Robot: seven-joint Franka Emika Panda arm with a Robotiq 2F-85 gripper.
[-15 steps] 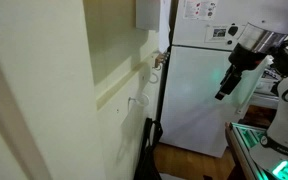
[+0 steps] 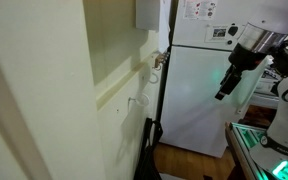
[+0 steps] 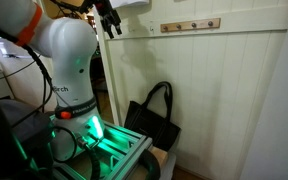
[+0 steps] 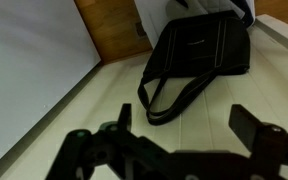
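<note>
My gripper stands open in the wrist view, its two dark fingers wide apart with nothing between them. Beyond them, a black bag (image 4: 199, 45) with a looped strap shows against the pale panelled wall. In exterior view 2 the bag (image 3: 154, 125) rests low against that wall, its handles upright. The gripper (image 3: 113, 30) hangs well above and left of it, touching nothing. Exterior view 1 has the gripper (image 2: 224, 92) pointing down in front of the white fridge, clear of the bag (image 2: 149, 150), of which only part is visible.
A wooden rail with pegs (image 3: 191, 25) is fixed high on the wall. A white fridge (image 2: 191, 100) stands at the back, with papers on its door. The robot's base sits on a table (image 2: 246, 155). Below lies wooden floor (image 2: 189, 162); the air between gripper and wall looks clear.
</note>
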